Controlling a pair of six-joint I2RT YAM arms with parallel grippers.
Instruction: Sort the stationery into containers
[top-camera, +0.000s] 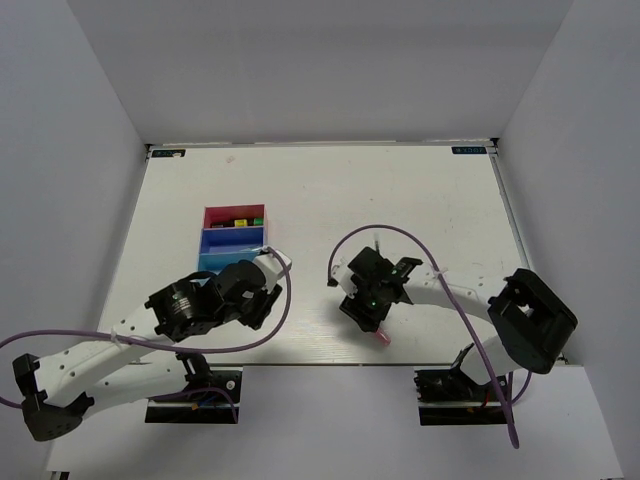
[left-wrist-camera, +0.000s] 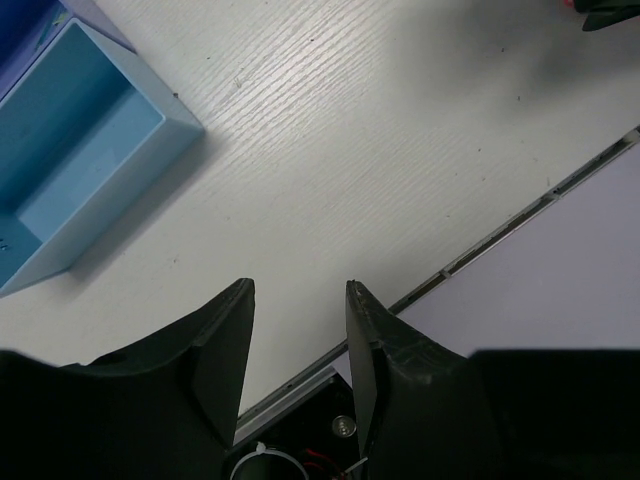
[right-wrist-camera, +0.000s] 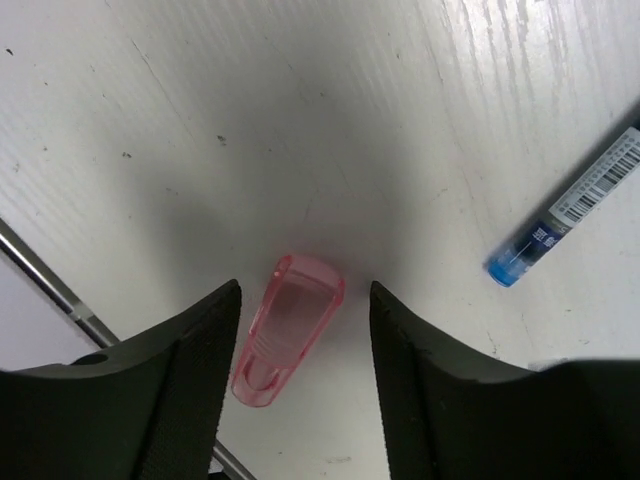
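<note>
In the right wrist view a pink, translucent oblong item (right-wrist-camera: 290, 315) lies on the table between the fingers of my right gripper. A strip of table shows between the item and the right-hand finger, so these fingers look apart. The top view shows the pink item's end (top-camera: 381, 337) below that gripper; the rest is covered. A blue-tipped pen with a barcode (right-wrist-camera: 590, 190) lies to its right. My left gripper is open and empty over bare table. Near it stand the containers: light blue (left-wrist-camera: 165, 125), darker blue (top-camera: 205, 242) and red (top-camera: 207, 217).
Small dark, yellow and green items (top-camera: 240, 223) sit in the red container. The table (top-camera: 330, 190) is clear across its back and centre. Its front edge (top-camera: 330, 364) runs close below both arms.
</note>
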